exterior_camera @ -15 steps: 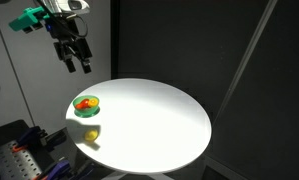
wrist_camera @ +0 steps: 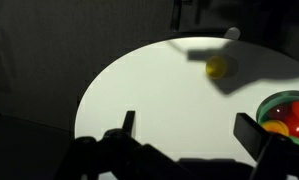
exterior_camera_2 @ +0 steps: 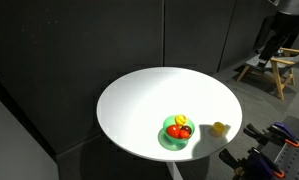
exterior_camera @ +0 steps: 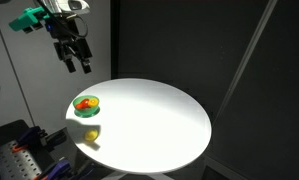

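My gripper stands open high over the white table, its two dark fingers wide apart with only bare tabletop between them in the wrist view. A yellow round object point(exterior_camera: 91, 135) lies alone near the table's edge; the wrist view has this yellow object point(wrist_camera: 217, 67) at the top. Close by stands a green bowl point(exterior_camera_2: 167, 138) holding red and yellow-orange round items point(exterior_camera_2: 180, 120). The bowl point(wrist_camera: 262, 107) shows at the right of the wrist view, partly cut off by the frame.
Most of the oval white table point(exterior_camera: 149, 115) is bare. Dark curtains surround it, and a wooden chair point(exterior_camera_2: 272, 72) stands off to the side in exterior view 2. The arm's shadow falls across the table near the yellow object.
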